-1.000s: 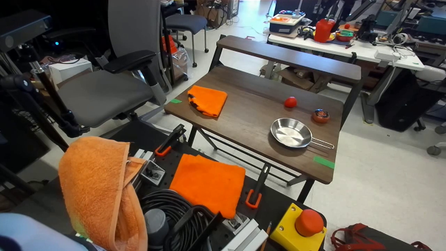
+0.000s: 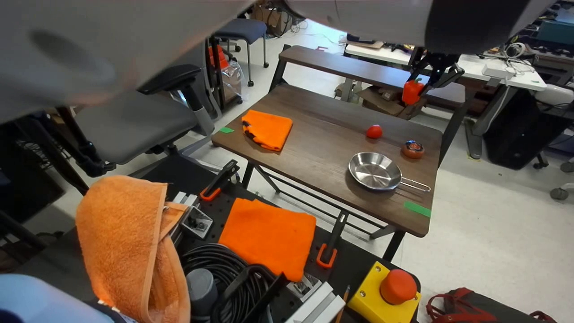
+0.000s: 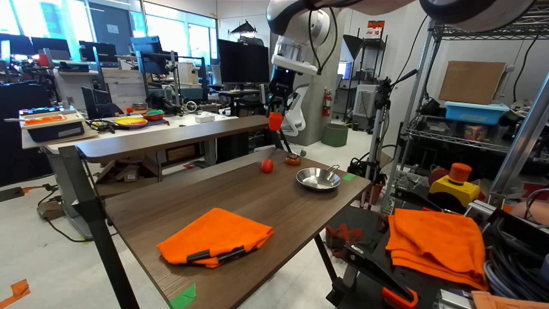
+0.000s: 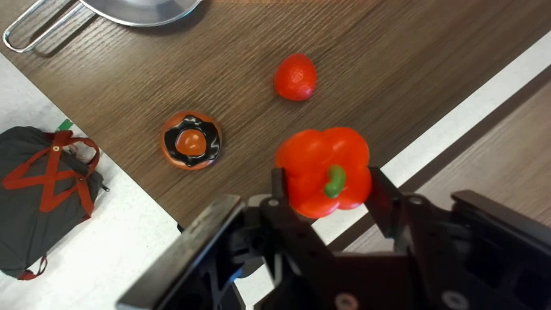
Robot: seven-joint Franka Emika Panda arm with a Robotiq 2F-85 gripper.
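A red bell pepper with a green stem is pinched between the two dark fingers of my gripper. In exterior view 1 the pepper hangs in the air near the right end of the raised shelf, below my gripper. Exterior view 2 has the pepper in front of the shelf's far end, well above the tabletop. Part of the pepper's side is hidden behind the fingers.
On the brown table lie a small red fruit, an orange-brown ring-shaped item with a dark top, a steel pan and a folded orange cloth. The raised shelf runs along one edge. The table's middle is clear.
The arm and the pepper have come down from above the white desk in the background to the shelf's right end. The arm now crosses the top of exterior view 1. Objects on the table have not moved.
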